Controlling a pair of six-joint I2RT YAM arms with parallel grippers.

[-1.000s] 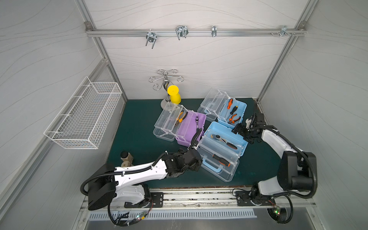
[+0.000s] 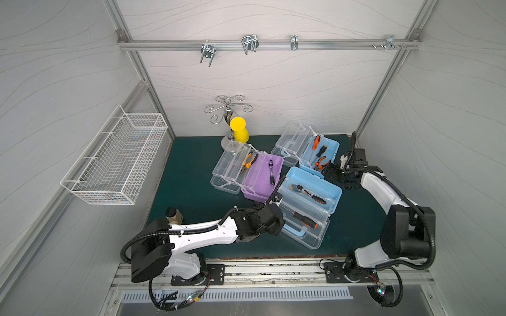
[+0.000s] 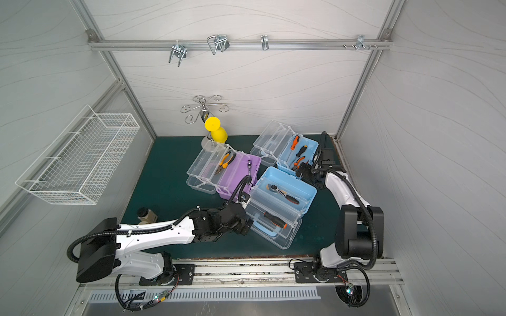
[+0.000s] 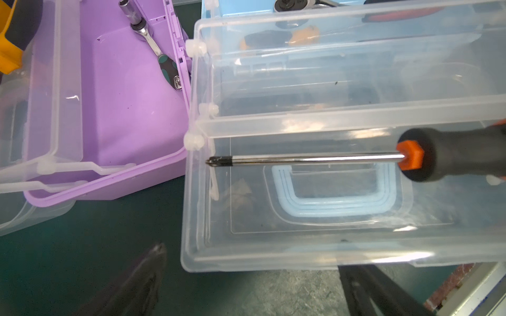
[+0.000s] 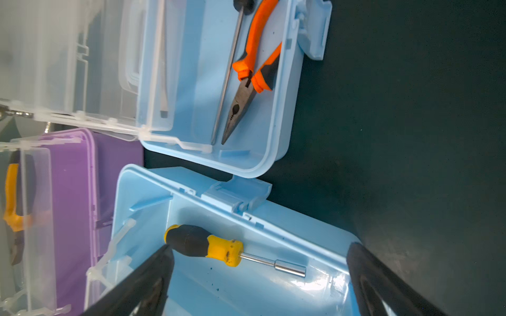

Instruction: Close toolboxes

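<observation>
Three toolboxes lie with their clear lids folded open. The front blue toolbox [image 2: 329, 184] has its lid [image 2: 316, 239] toward the near edge, a screwdriver [image 4: 453, 152] in it. A purple toolbox [image 2: 258, 184] stands left of it, its lid [image 2: 224, 171] to the left. Behind is another blue toolbox [image 2: 329, 152], lid [image 2: 290, 138] to the left. My left gripper is at the near left corner of the front lid, fingers apart, nothing visible between them. My right gripper is open above the right end of the front blue toolbox, holding nothing.
A yellow bottle [image 2: 239, 131] and a metal stand [image 2: 227, 113] are at the back left. A small brown jar [image 2: 174, 216] is by the left arm. A wire basket [image 2: 118, 158] hangs on the left wall. The left part of the green table is bare.
My left arm has moved slightly right, closer to the front lid's corner. The right gripper has shifted a little right and backward since about a second ago. The toolboxes have not moved.
</observation>
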